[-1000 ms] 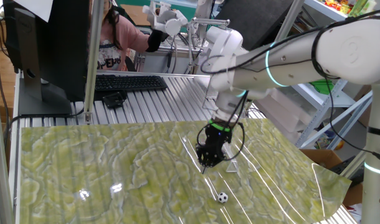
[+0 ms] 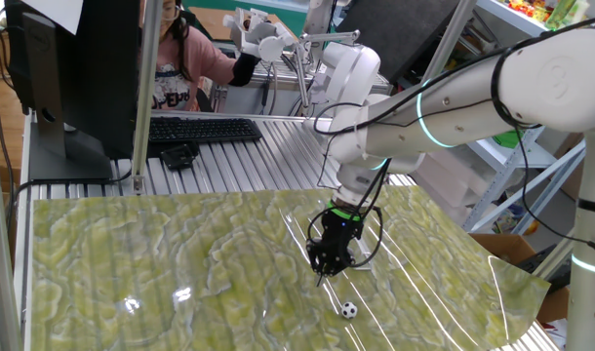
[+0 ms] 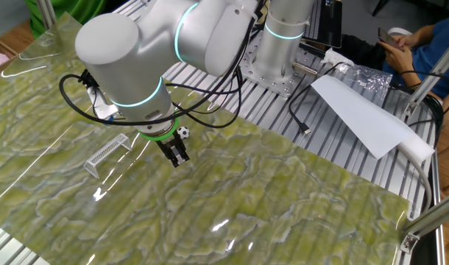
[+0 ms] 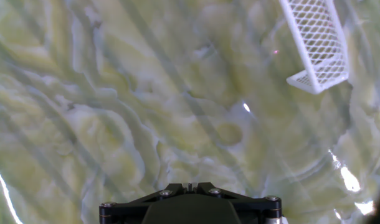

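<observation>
My gripper (image 2: 323,277) points down over the green marbled sheet, its fingers together and nothing showing between them. In the second exterior view the gripper (image 3: 179,162) has a small black-and-white ball (image 3: 183,132) just behind it, on the robot-base side. Seen from the first exterior camera, the ball (image 2: 348,310) lies on the sheet, apart from the fingers. A white mesh goal (image 3: 107,156) stands to one side of the gripper. The wrist view has part of this goal (image 4: 318,43) at upper right; the ball is absent there.
The green sheet (image 2: 161,263) is mostly bare. Beyond it are a keyboard (image 2: 205,130) and a monitor (image 2: 78,97) on the slatted table. A white sheet-like piece (image 3: 361,114) and loose cables lie near the robot base. A person (image 2: 185,63) sits at the back.
My gripper has come down a little and now covers more of the goal in the first exterior view. The ball has not moved.
</observation>
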